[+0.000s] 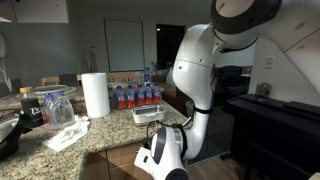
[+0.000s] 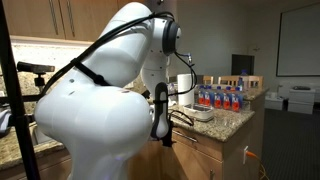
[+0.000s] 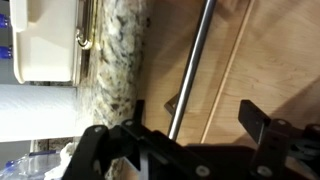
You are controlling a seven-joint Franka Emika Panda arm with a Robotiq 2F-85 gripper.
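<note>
My gripper stands open in the wrist view, its two dark fingers well apart. Between and beyond them runs a long silver metal bar on the brown wooden cabinet front (image 3: 255,60), likely a handle. Nothing is gripped. In exterior view 2 the gripper (image 2: 163,140) is low, close to the wooden cabinet front under the counter. Exterior view 1 shows the arm reaching below the counter edge, its fingers partly hidden.
The granite counter (image 1: 110,133) bears a paper towel roll (image 1: 96,96), several blue-labelled bottles (image 1: 140,97), a white tray (image 1: 148,114), a clear container (image 1: 59,108) and a dark pan (image 1: 12,137). Its edge lies close beside the gripper. Open floor shows at the right (image 2: 285,140).
</note>
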